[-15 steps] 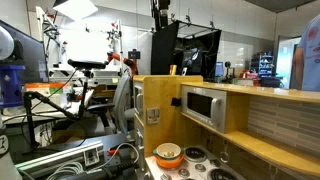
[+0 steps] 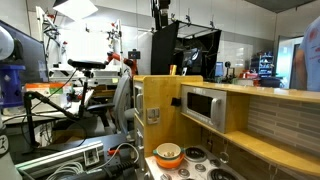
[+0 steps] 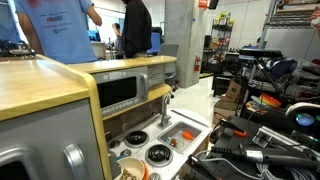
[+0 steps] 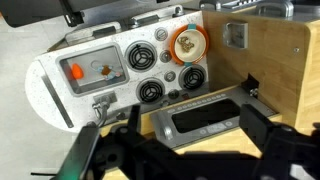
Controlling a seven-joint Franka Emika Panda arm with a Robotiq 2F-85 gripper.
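High above a toy kitchen, my gripper stands open, its dark fingers spread apart at the bottom of the wrist view with nothing between them. In exterior view 1 the gripper (image 2: pixel 160 14) hangs near the top edge. An orange pot (image 2: pixel 168 155) with a pale inside rests on the stove; from above, the pot (image 4: pixel 188 44) shows something inside that is too small to make out. The sink (image 4: pixel 101 85) holds an orange object (image 4: pixel 78 71) and another small item that I cannot identify. Beyond the counter sits a silver microwave (image 2: pixel 205 105), apparently closed.
Round burners (image 4: pixel 151 91) lie beside the pot, and a faucet (image 4: pixel 101 107) rises by the sink. A wooden shelf (image 2: pixel 265 143) and cabinet (image 2: pixel 165 125) border the counter. In exterior view 2, people stand behind the kitchen, one in a blue shirt (image 3: pixel 65 30).
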